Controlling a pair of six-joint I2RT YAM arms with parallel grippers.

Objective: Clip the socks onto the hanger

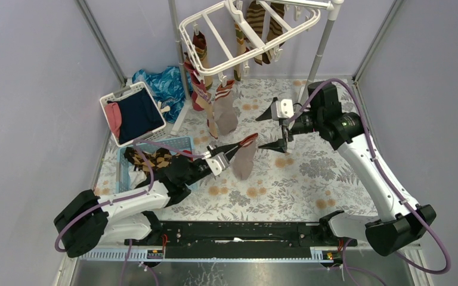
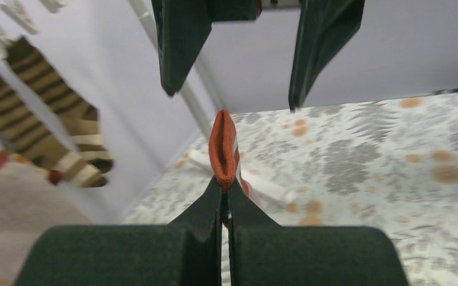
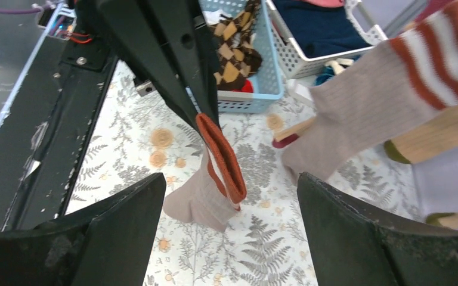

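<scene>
A beige sock (image 1: 244, 162) with a red-striped cuff dangles from my left gripper (image 1: 238, 146), which is shut on the cuff; in the right wrist view the cuff (image 3: 219, 156) faces the camera. To its right, my right gripper (image 1: 263, 130) is open, its fingers apart and empty, seen above the cuff in the left wrist view. The white hanger (image 1: 228, 62) stands at the back with socks clipped along it, including a beige striped one (image 1: 225, 107) near the front left.
A white basket (image 1: 155, 119) with dark cloth and a blue basket (image 1: 120, 179) of patterned socks stand at the left, a blue bag (image 1: 161, 83) behind them. The patterned floor to the front right is clear.
</scene>
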